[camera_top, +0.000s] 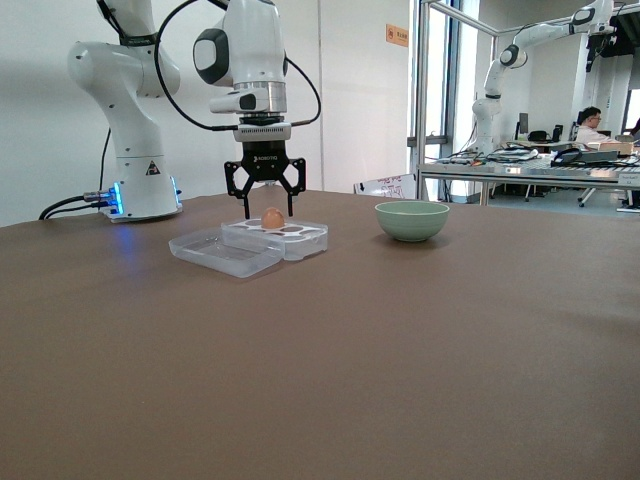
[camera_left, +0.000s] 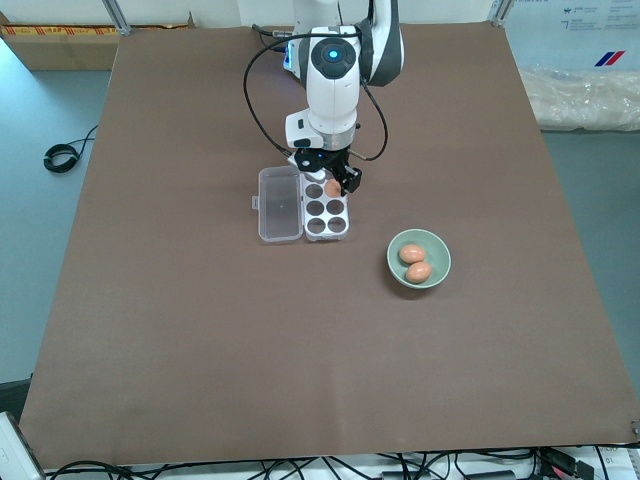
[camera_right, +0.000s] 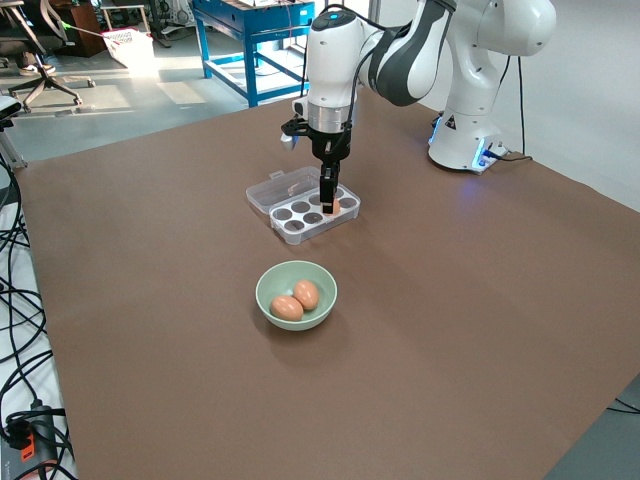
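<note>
A clear plastic egg box (camera_left: 326, 222) with its lid open lies below the arm, holding one brown egg (camera_top: 273, 219). My black gripper (camera_top: 268, 209) hangs just over that egg, its fingers apart, one each side in the top view, with nothing seen held. A mint bowl (camera_left: 436, 255) stands to the box's right in the left view, with two brown eggs (camera_right: 287, 307) in it; in the top view the bowl's inside is hidden.
The brown table (camera_left: 200, 330) is clear around the box and bowl. The arm's white base and hanging cables stand behind the box. Cables and equipment line the edge outside the table.
</note>
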